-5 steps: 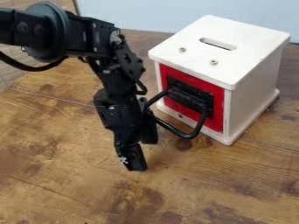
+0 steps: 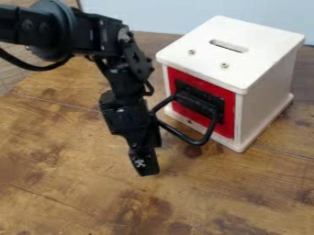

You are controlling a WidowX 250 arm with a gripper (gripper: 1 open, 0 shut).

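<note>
A white wooden box point(image 2: 270, 92) with a slot in its top stands at the right, its red front panel point(image 2: 229, 101) facing the arm. A black looped handle point(image 2: 196, 139) sticks out from a black fitting on that panel. My black gripper point(image 2: 145, 163) points down low over the wooden table, left of the handle and in front of the box. Whether its fingers are open or shut is unclear from this angle.
The wooden table point(image 2: 86, 184) is bare at the left and in the foreground. A pale wall runs behind the box at the back.
My arm and gripper have shifted slightly right, toward the handle. The box and handle look unchanged.
</note>
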